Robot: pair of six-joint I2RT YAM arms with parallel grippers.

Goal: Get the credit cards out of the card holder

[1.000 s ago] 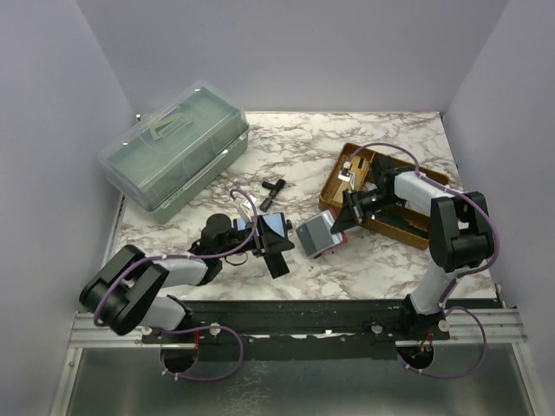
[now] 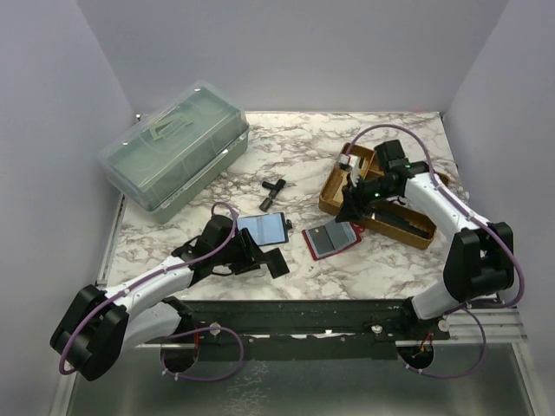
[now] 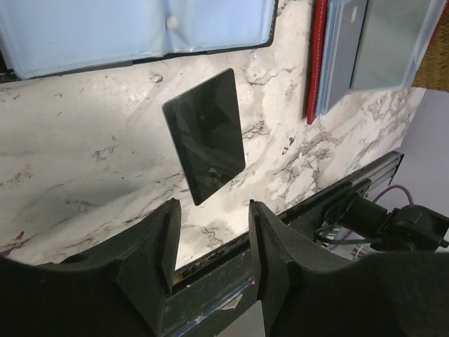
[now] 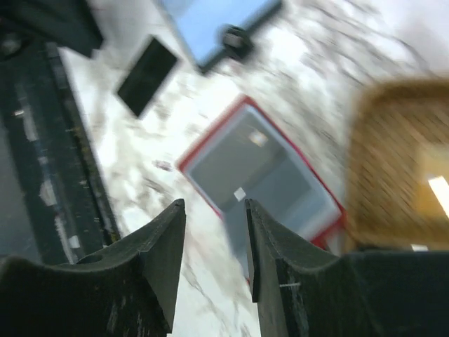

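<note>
An open red-edged card holder [image 2: 325, 243] with grey and clear sleeves lies right of centre, partly out of view in the left wrist view's upper right. A dark card [image 3: 203, 137] lies flat left of it, beside an open blue-lined case [image 2: 260, 227]. My left gripper is open over the marble near the dark card, nothing between its fingers. My right gripper is open above the card holder, also empty; its wrist view is blurred.
A wicker basket [image 2: 329, 192] with items stands at back right, under the right arm. A large green plastic box [image 2: 173, 143] is at back left. Small black pieces [image 2: 273, 192] lie at the middle back.
The right arm has risen from the card holder, which now lies flat slightly right of where it was. My left gripper has drawn back to the left.
</note>
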